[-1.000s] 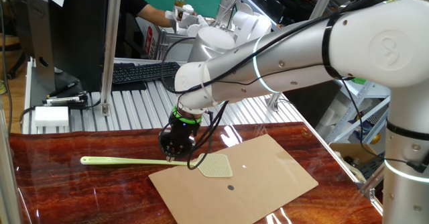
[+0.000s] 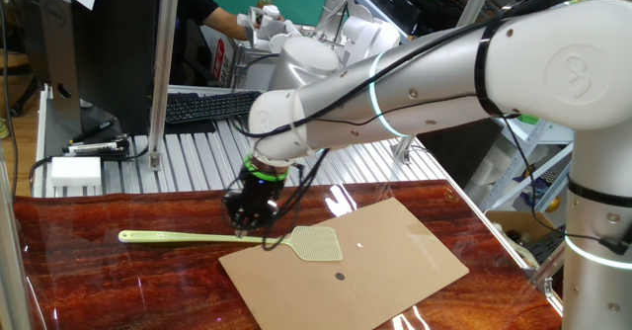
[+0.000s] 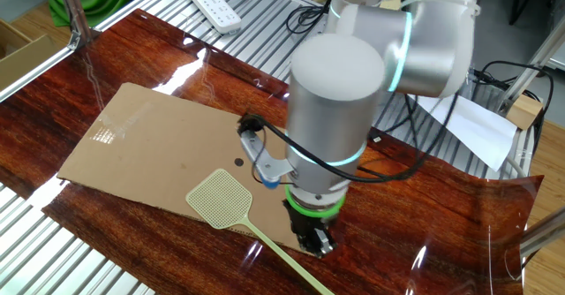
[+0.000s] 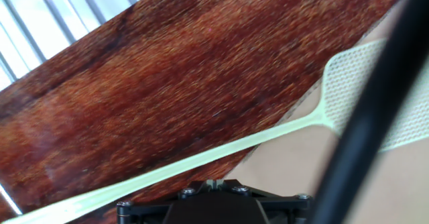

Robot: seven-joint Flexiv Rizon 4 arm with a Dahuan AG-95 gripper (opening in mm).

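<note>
A pale green fly swatter (image 2: 316,243) lies with its mesh head on a cardboard sheet (image 2: 385,271) and its handle reaching left over the glossy wood table. My gripper (image 2: 241,233) points down close to the handle, around its middle. From the wrist camera, the swatter's handle (image 4: 201,158) runs diagonally just beyond the gripper, whose fingertips stand together with nothing visible between them. Exterior view 2 has the mesh head (image 3: 219,199) left of the gripper (image 3: 323,247); the frame's bottom edge cuts off the handle's end.
A small dark disc (image 2: 341,277) rests on the cardboard. Past the table's back edge are a ribbed metal surface, a keyboard (image 2: 209,107) and a white box (image 2: 76,171). A black cable (image 4: 375,110) crosses the wrist view. Bare wood (image 2: 118,281) lies left of the cardboard.
Over the last second my gripper has shifted a little left along the swatter's handle, away from the mesh head. The swatter and cardboard have stayed in place.
</note>
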